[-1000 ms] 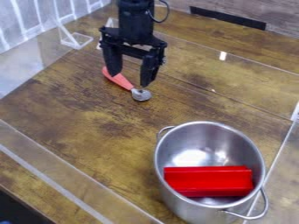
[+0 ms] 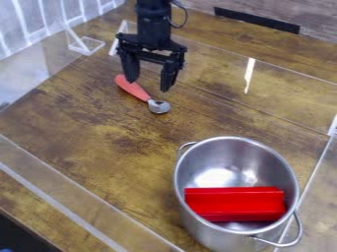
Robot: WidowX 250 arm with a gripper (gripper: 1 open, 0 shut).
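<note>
My black gripper (image 2: 150, 69) hangs at the upper middle, open, its two fingers spread over the area by a red-handled utensil (image 2: 132, 89) with a metal head, which lies on the wooden table. At the lower right stands a steel pot (image 2: 231, 160) with side handles, holding a red rectangular object (image 2: 235, 203).
The wooden table (image 2: 79, 148) is clear across the middle and left. Clear plastic edges run along the left and right sides, and a white bracket-like piece (image 2: 85, 45) sits at the upper left.
My gripper has moved toward the back of the table, appearing slightly higher and smaller in the view. The utensil, pot and red object have not moved.
</note>
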